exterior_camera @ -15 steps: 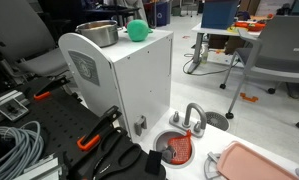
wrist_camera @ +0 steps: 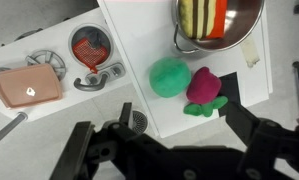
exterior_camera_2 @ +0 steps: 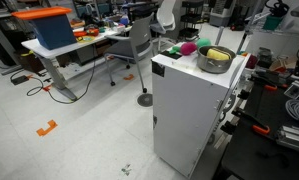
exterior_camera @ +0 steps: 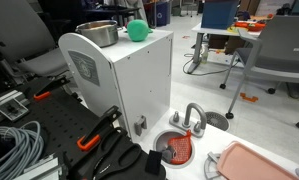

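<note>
My gripper stands open in the wrist view, its dark fingers wide apart with nothing between them. Beyond it, a green ball [wrist_camera: 170, 77] and a magenta toy with green leaves [wrist_camera: 203, 86] rest side by side on the white cabinet top. A metal pot [wrist_camera: 221, 40] stands there too, holding a yellow-and-brown piece [wrist_camera: 199, 18] and a red-orange one. Exterior view 1 shows the pot [exterior_camera: 99, 34] near the cabinet's rounded end and the ball [exterior_camera: 138, 30] beside it. From the other side, the pot [exterior_camera_2: 215, 60] and magenta toy [exterior_camera_2: 188, 48] are visible.
A round sink [wrist_camera: 74, 44] holds a red utensil [wrist_camera: 90, 50], with a faucet [wrist_camera: 92, 82] alongside. Next to the sink is a pinkish tray [wrist_camera: 29, 86]. Black scissor-like tools [exterior_camera: 119, 150] and a coiled cable [exterior_camera: 14, 148] lie on the dark table near the cabinet.
</note>
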